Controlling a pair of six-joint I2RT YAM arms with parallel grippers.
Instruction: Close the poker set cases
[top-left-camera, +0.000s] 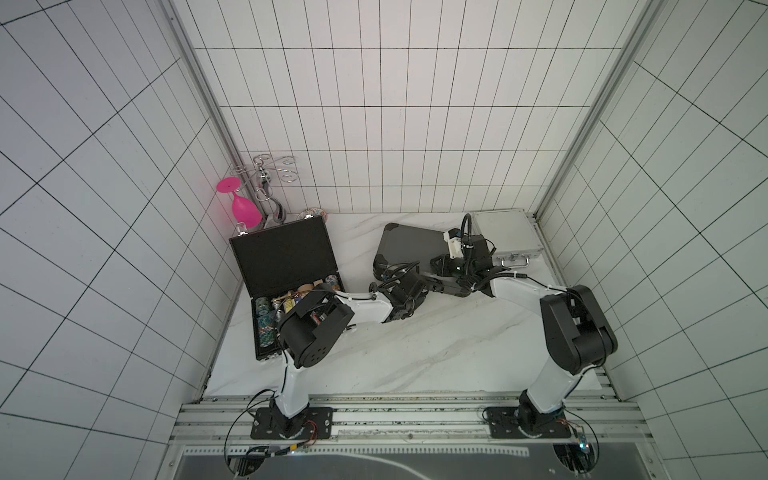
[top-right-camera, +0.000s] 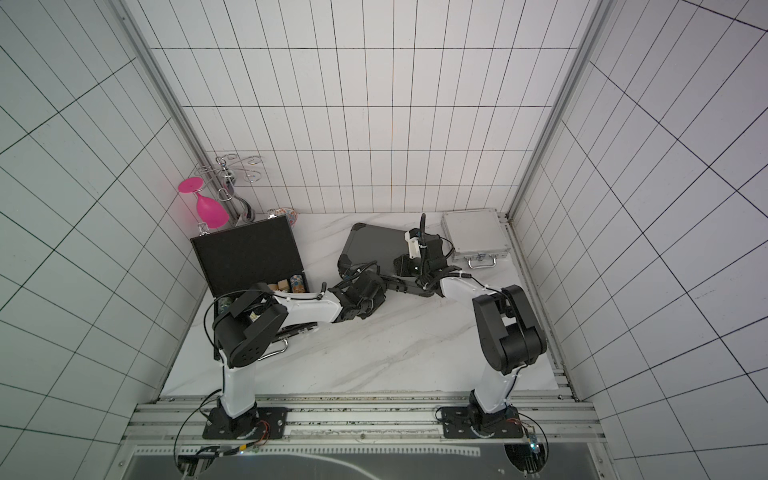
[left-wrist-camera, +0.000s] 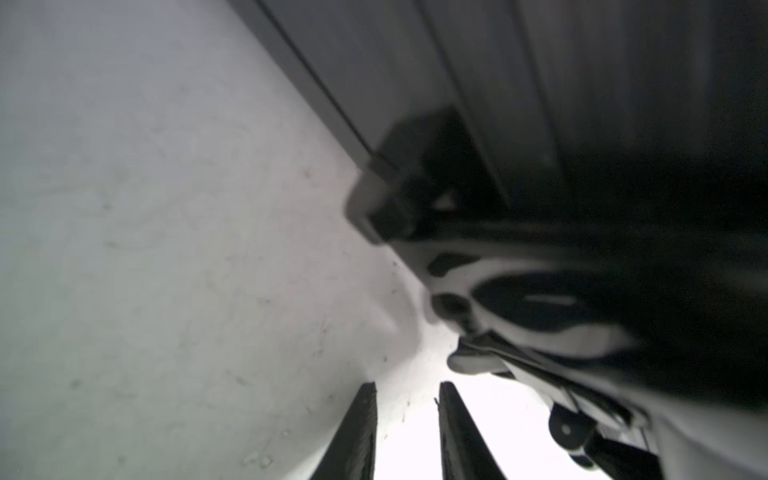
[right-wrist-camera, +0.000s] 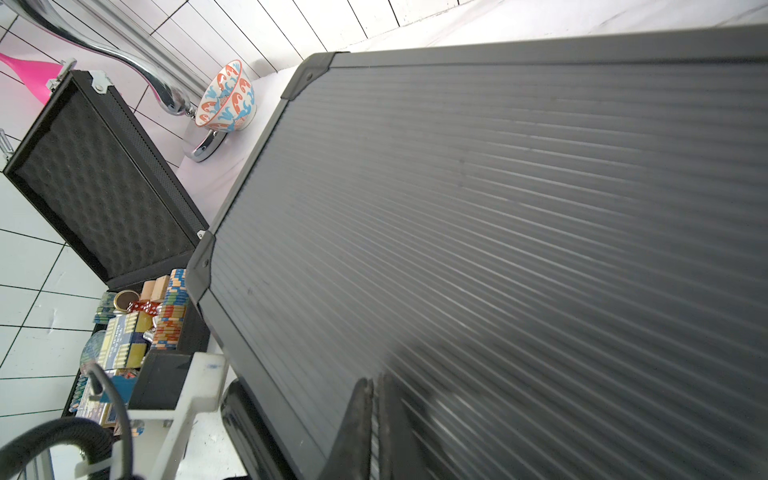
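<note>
In the middle lies a dark grey case (top-left-camera: 416, 241) with its ribbed lid down. My right gripper is shut above the front part of that lid, nothing between its fingers; whether they touch it I cannot tell. By the case's front side, my left gripper stands partly open and empty, its fingers close to the marble surface. The blurred dark front edge of the case, with a shiny latch or handle part (left-wrist-camera: 552, 304), fills the right of the left wrist view. At the left, a second black case (top-left-camera: 284, 256) stands open, showing chips (right-wrist-camera: 169, 320) inside.
A silver case (top-left-camera: 504, 230) lies shut at the back right. Behind the open case are a pink goblet (top-left-camera: 246, 211), a metal rack (top-left-camera: 264, 177) and a patterned bowl (right-wrist-camera: 227, 100). The front middle of the marble table (top-left-camera: 448, 344) is clear.
</note>
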